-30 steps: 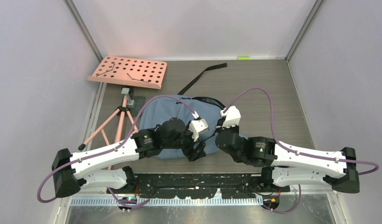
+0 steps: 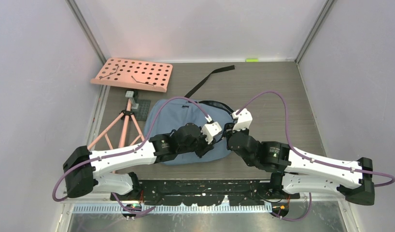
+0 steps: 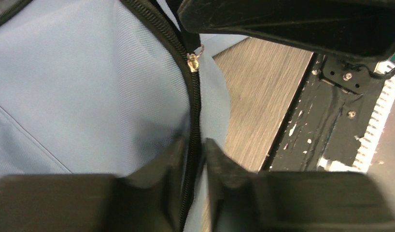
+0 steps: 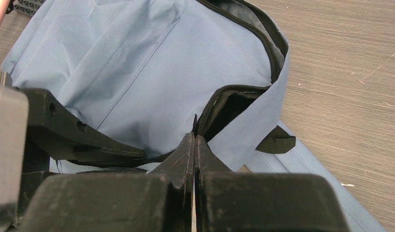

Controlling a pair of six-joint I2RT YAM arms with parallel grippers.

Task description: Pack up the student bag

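Note:
The blue bag point(image 2: 167, 116) lies on the table, a black zipper point(image 3: 196, 101) running along its front edge. In the right wrist view, my right gripper is shut at the zipper, a thin dark tab showing between its tips. Seen from the left wrist, a brass slider point(image 3: 193, 63) sits right by the right gripper's finger point(image 3: 282, 24), which partly hides its pull. To the right of those tips the zipper gapes open. My left gripper is part open, its blurred fingers either side of the zipped seam, behind the slider.
A pink perforated stand point(image 2: 135, 72) on a tripod point(image 2: 124, 128) stands at the left. One black strap point(image 2: 210, 77) stretches out behind the bag. The table's right side point(image 2: 277, 106) is clear. Both grippers are close together.
Both arms have moved right along the bag's front edge, the left one farther, so it now sits closer to the right gripper. The bag has shifted slightly to the right.

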